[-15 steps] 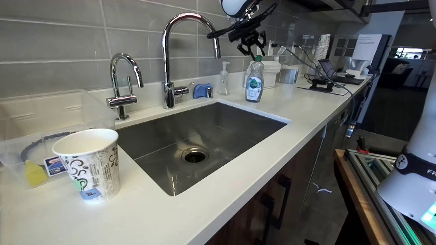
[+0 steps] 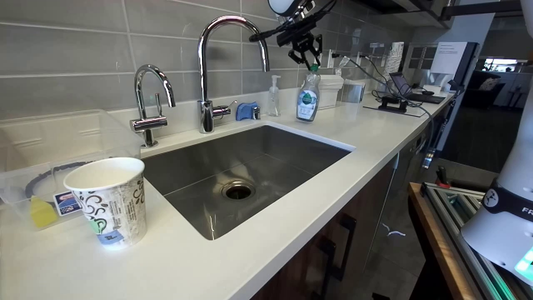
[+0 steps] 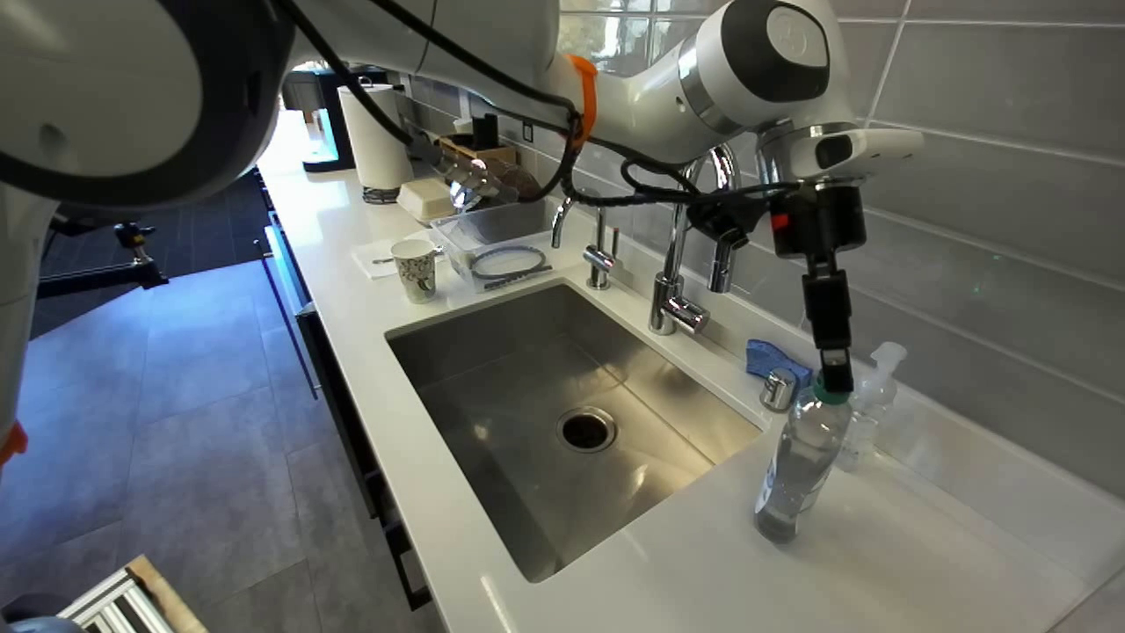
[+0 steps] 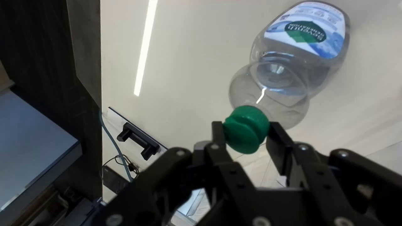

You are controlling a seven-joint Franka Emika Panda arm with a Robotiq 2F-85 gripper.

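Note:
A clear dish soap bottle (image 2: 307,100) with a blue and white label is at the far right corner of the sink. My gripper is shut on its green cap (image 4: 245,132), one finger on each side in the wrist view. Exterior view 2 shows the bottle (image 3: 803,455) leaning, its top toward the wall, beneath the gripper (image 3: 836,378). Whether its base touches the counter, I cannot tell.
Close by the bottle are a pump dispenser (image 2: 273,97) and a blue sponge (image 2: 245,111). The steel sink (image 2: 210,223) is empty, with a tall faucet (image 2: 203,75) behind it. A paper cup (image 2: 110,205) stands near a clear bin (image 2: 20,175). The counter to the bottle's right holds a white container, a black stand and a laptop.
In exterior view 1, the bottle and my gripper have shifted slightly left and toward the wall together. The cup and the sink area look the same.

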